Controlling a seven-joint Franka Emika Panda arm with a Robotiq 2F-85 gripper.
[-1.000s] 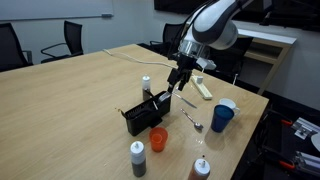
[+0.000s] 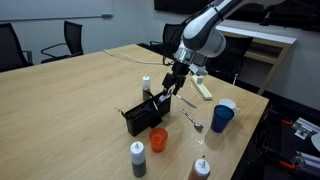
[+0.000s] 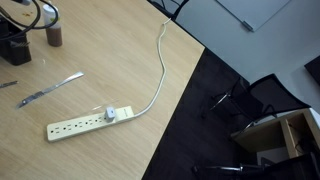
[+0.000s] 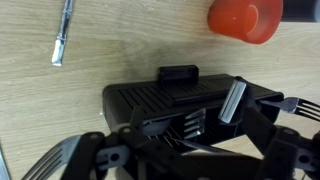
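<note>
In the wrist view my gripper stands open above a black box-shaped holder (image 4: 180, 97), its dark fingers spread wide. Fork tines and a slanted white piece (image 4: 232, 102) show inside the holder, between the fingers but not gripped. Seen from exterior view 1, the gripper (image 2: 173, 86) hangs close over the back right side of the holder (image 2: 140, 122). How far the fingertips are above its contents is hard to tell.
An orange cup (image 4: 245, 18) is beside the holder. A blue cup (image 2: 222, 119), a white mug (image 2: 227, 104), a spoon (image 2: 192, 122) and bottles stand or lie around it. A power strip (image 3: 88, 124) lies farther off. The table's left side is clear.
The arm has shifted slightly over the past second, with the gripper staying near the holder. The holder, cups and bottles look unmoved.
</note>
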